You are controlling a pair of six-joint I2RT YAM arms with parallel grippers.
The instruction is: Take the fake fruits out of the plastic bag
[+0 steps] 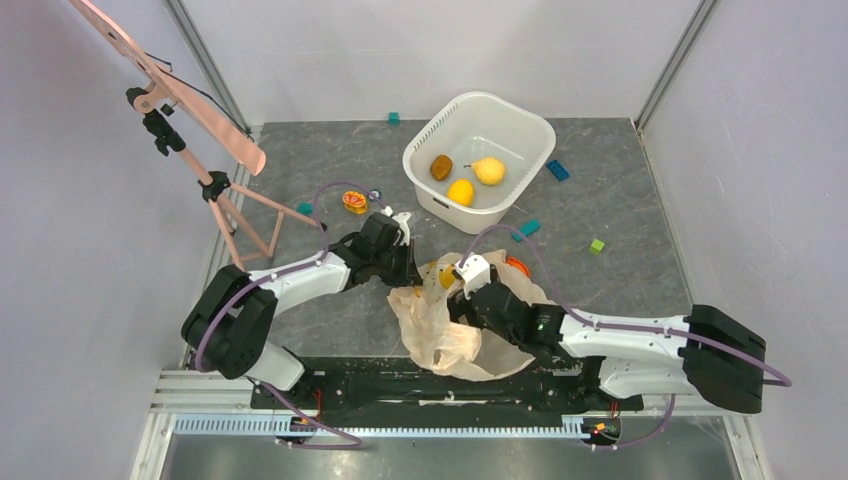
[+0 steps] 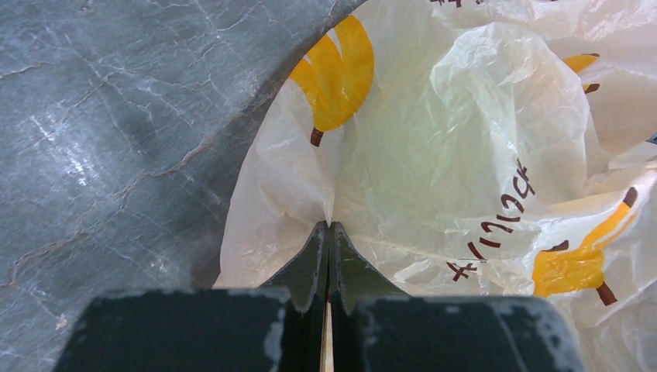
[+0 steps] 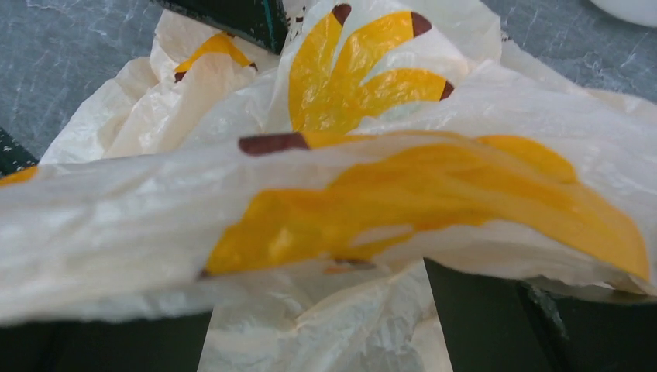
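The whitish plastic bag (image 1: 460,350), printed with yellow bananas, lies crumpled at the table's front. My left gripper is shut on its left edge; creases run up to the fingertips. Over the bag's opening, my right gripper (image 1: 458,300) is open. In the right wrist view a blurred fold of the bag (image 3: 139,232) crosses in front of its fingers (image 3: 488,318) and hides their tips. No fruit shows inside the bag. A brown fruit (image 1: 441,167), a yellow pear (image 1: 489,170) and an orange-yellow fruit (image 1: 461,192) sit in the white basket (image 1: 540,135).
An orange-red round object (image 1: 518,266) touches or nearly touches the bag's right side. Teal blocks (image 1: 526,230), a dark blue brick (image 1: 558,170) and a green cube (image 1: 597,246) lie scattered. A pink stand (image 1: 235,215) occupies the left; the table's right side holds the dark blue brick and the green cube.
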